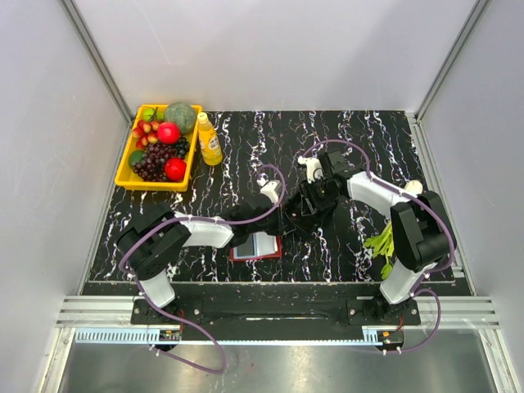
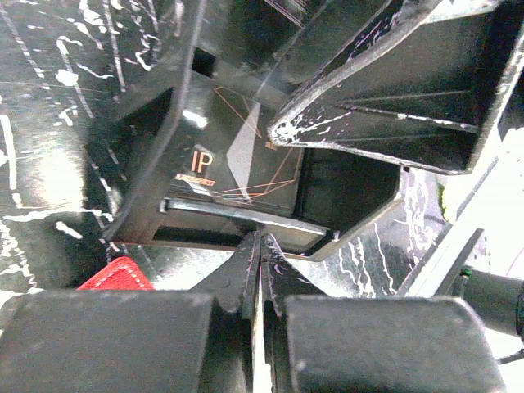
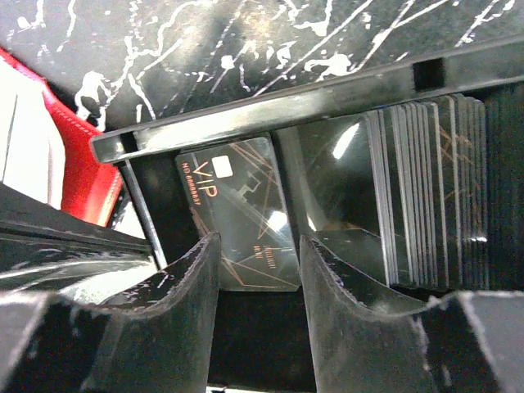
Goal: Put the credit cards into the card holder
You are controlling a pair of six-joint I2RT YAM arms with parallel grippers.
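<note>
A black tray (image 3: 270, 110) holds a dark VIP card (image 3: 237, 217) lying flat at one end, beside a stack of dark cards (image 3: 426, 188) standing on edge. My right gripper is open over that flat card, with no card seen gripped between its fingers. My left gripper is shut at the tray's near edge, nothing visible between its fingers. A red card holder (image 1: 255, 255) with white and grey sections lies under the left arm, partly hidden.
A yellow fruit basket (image 1: 123, 176) and an orange bottle (image 1: 210, 143) stand at the back left. Green vegetables (image 1: 381, 244) lie at the right. The back middle of the table is clear.
</note>
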